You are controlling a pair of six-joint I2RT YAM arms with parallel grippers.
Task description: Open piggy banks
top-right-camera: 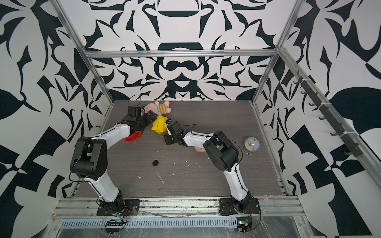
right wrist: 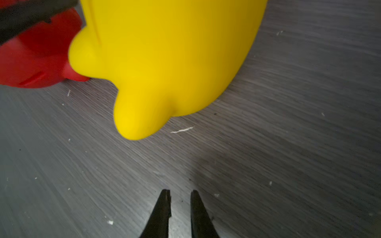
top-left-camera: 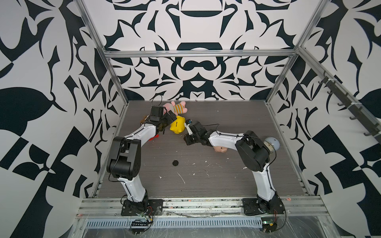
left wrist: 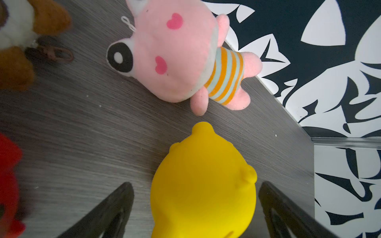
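A yellow piggy bank (top-left-camera: 177,124) sits between the two arms. My left gripper is above it and open, with its fingertips on either side of the yellow body, not visibly touching it. My right gripper is down low just right of the yellow bank, its fingertips close together with only a small gap; nothing visible sits between them. A red bank (top-right-camera: 132,135) lies left, partly under my left arm. A pink bank (top-left-camera: 220,149) is mostly hidden below my right arm.
A pink striped plush (left wrist: 173,59) lies behind the yellow bank, a brown-and-white plush (left wrist: 17,27) to its left. A grey round object (top-right-camera: 251,144) stands at the right. The front of the floor (top-left-camera: 202,178) is mostly clear, with a small black disc (top-left-camera: 175,163).
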